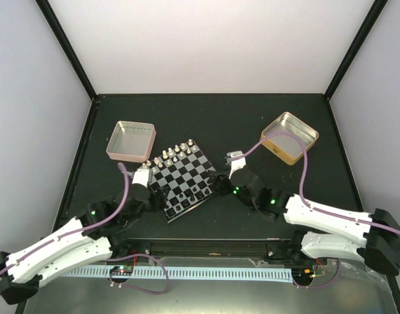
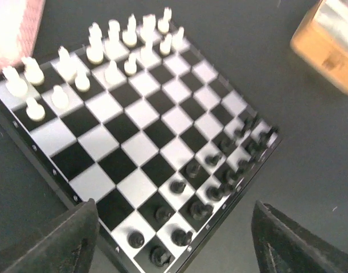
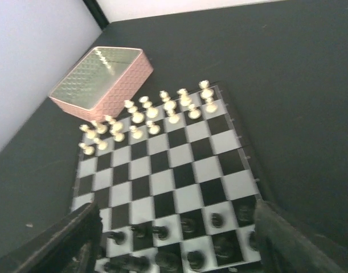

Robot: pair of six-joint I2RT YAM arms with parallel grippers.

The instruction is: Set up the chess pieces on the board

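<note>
The chessboard (image 2: 140, 149) lies on the dark table, set at an angle. White pieces (image 3: 169, 104) stand in two rows along its edge by the pink basket. Black pieces (image 2: 200, 210) stand in two rows along the opposite edge. A black rook (image 2: 160, 256) stands upright on the corner square at the bottom of the left wrist view, with nothing holding it. Above the board, my left gripper is wide open and empty. My right gripper also stands open with nothing between its fingers, over the black side.
A pink basket (image 1: 132, 157) sits just beyond the white side and looks empty. Off to the right is a tan basket (image 1: 282, 154), also empty. Bare table surrounds the board, and both arms come in from the front.
</note>
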